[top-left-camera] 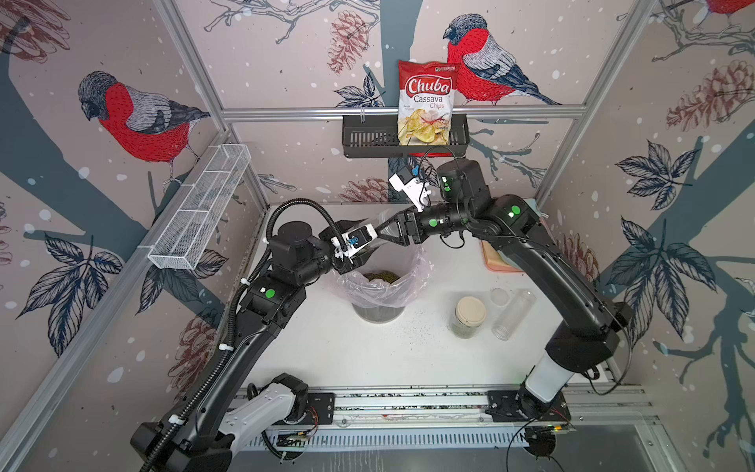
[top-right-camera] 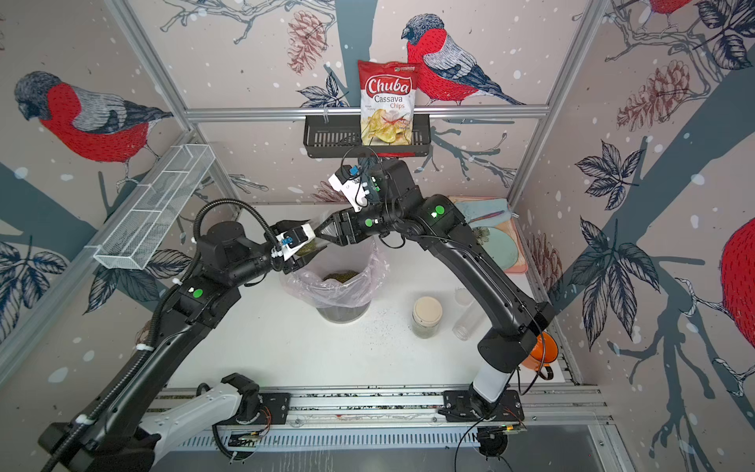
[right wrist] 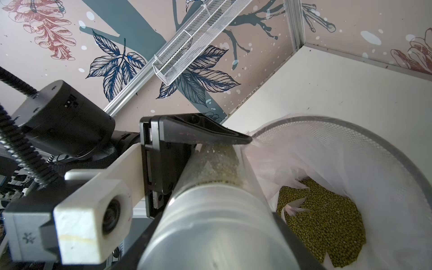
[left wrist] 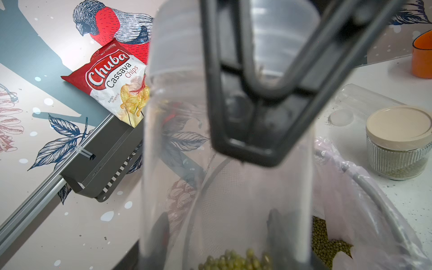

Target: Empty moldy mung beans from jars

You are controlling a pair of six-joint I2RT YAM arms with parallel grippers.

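Note:
A clear cylindrical jar (left wrist: 180, 193) with some green mung beans at its bottom and a translucent top (right wrist: 216, 234) is held above the bin. My left gripper (top-left-camera: 358, 240) is shut on the jar body; my right gripper (top-left-camera: 397, 228) is shut at its top end. Below, a mesh bin with pink liner bag (top-right-camera: 338, 291) holds many mung beans (right wrist: 324, 220). A ribbed jar with beige lid (top-left-camera: 470, 314), some contents visible, stands right of the bin. An empty clear cylinder (top-left-camera: 512, 314) lies beside a small clear disc (top-left-camera: 498, 295).
A wire shelf (top-left-camera: 196, 208) is on the left wall; a black rack (top-left-camera: 369, 137) with a chips bag (top-left-camera: 424, 94) is at the back. A board with cloths (top-right-camera: 491, 236) and an orange mug (top-right-camera: 538, 354) are at right. The front table is clear.

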